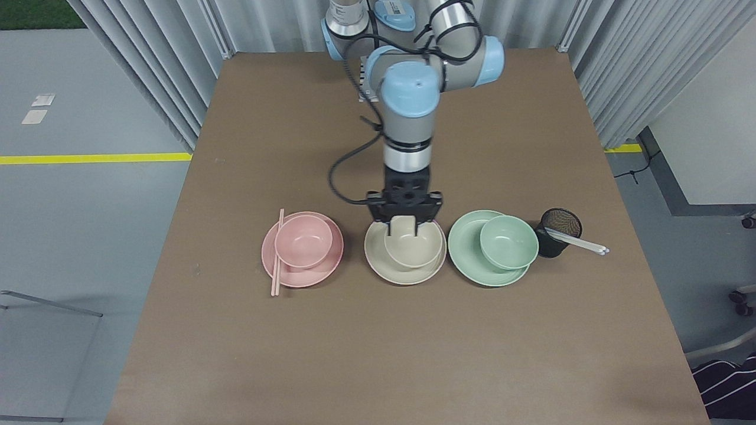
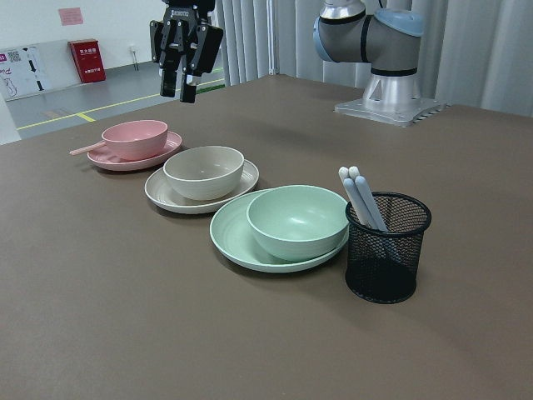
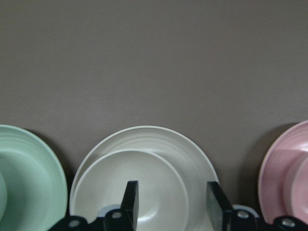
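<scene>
My gripper [image 1: 402, 228] hangs over the cream bowl [image 1: 412, 249] on its cream plate [image 1: 386, 270]; in the left view the gripper [image 2: 178, 87] is raised well above the dishes. Its fingers stand apart in the wrist view, nothing held between them. To one side a pink bowl [image 1: 303, 241] sits on a pink plate [image 1: 315, 277], with pink chopsticks [image 1: 276, 276] along its edge. On the other a mint bowl [image 1: 508, 242] sits on a mint plate [image 1: 472, 262], beside a black mesh cup [image 2: 381, 271] holding white chopsticks [image 1: 585, 243].
The brown table [image 1: 397, 347] is clear in front of the dishes and behind them. The arm's base [image 2: 391, 108] stands at the table's back.
</scene>
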